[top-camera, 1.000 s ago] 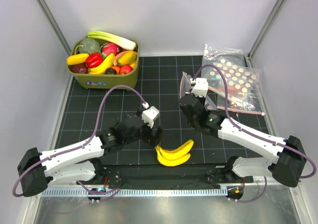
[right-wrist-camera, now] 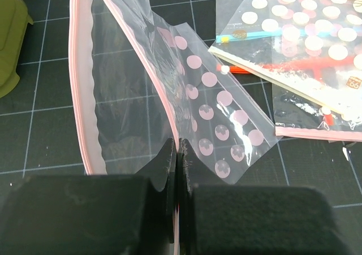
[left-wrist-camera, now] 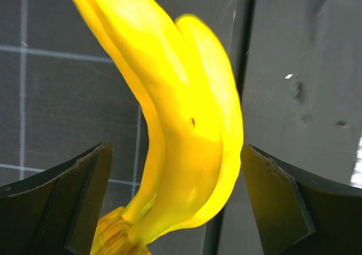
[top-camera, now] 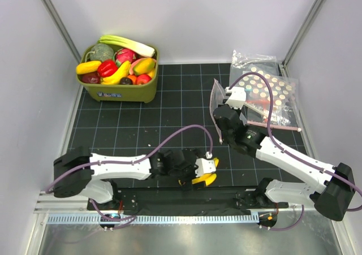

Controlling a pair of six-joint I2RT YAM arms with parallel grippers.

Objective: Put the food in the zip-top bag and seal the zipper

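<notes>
A bunch of yellow bananas [top-camera: 210, 178] lies at the table's front edge, partly covered by my left arm in the top view. In the left wrist view the bananas [left-wrist-camera: 184, 119] pass between the fingers of my left gripper, which is open around them with a gap on the left side. My right gripper is shut on the pink-edged rim of a clear zip bag [right-wrist-camera: 127, 91] with pink dots. The bag's mouth stands apart, its other pink edge hanging free to the left.
More clear zip bags [top-camera: 271, 91] lie flat at the back right. A green bin [top-camera: 124, 93] heaped with toy fruit and vegetables stands at the back left. Bare dark grid tabletop [top-camera: 169, 116] lies between the bin and the held bag.
My left gripper has come forward and right, from beside the bananas' stem to over the bunch. The right gripper and bag shifted slightly right. The bananas appear to stay in place.
</notes>
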